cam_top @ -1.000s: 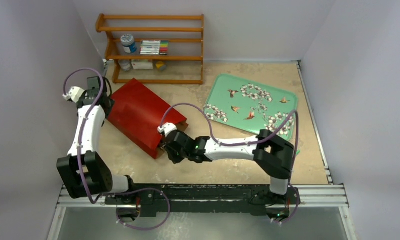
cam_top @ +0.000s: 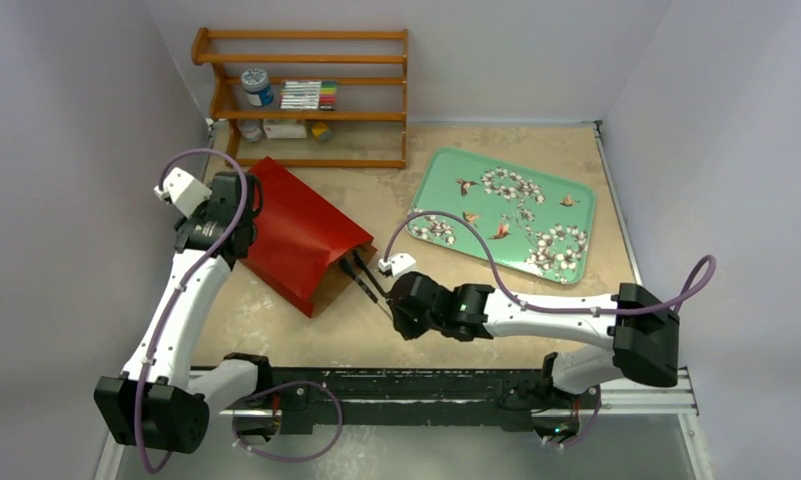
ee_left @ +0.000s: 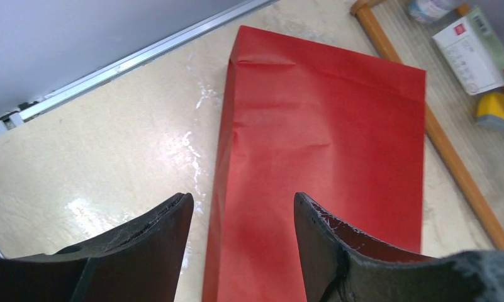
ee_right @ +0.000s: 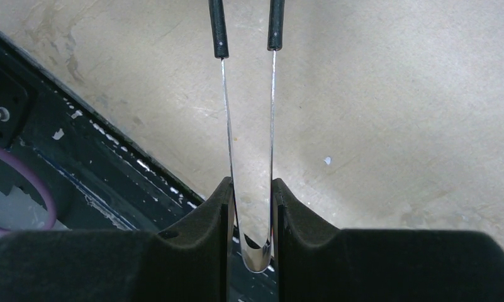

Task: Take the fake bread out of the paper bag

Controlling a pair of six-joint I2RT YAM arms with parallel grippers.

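Note:
A red paper bag lies on its side, its mouth towards my right arm. My left gripper hovers over the bag's closed end, fingers apart, with bare bag surface visible between them. Metal tongs sit with their bent end between the fingers of my right gripper, which grips both sides. In the top view the black tips of the tongs reach the bag's mouth; the right wrist view cuts those ends off, and nothing shows between the arms. No bread is in sight; the bag's inside is hidden.
A green flowered tray rests at the right, empty. The wooden shelf at the back left holds a jar and small boxes. Clear table lies in front of the bag.
My right gripper has moved right, away from the bag, drawing the tongs mostly out of its mouth. My left gripper has shifted right, over the bag, which stays about where it was.

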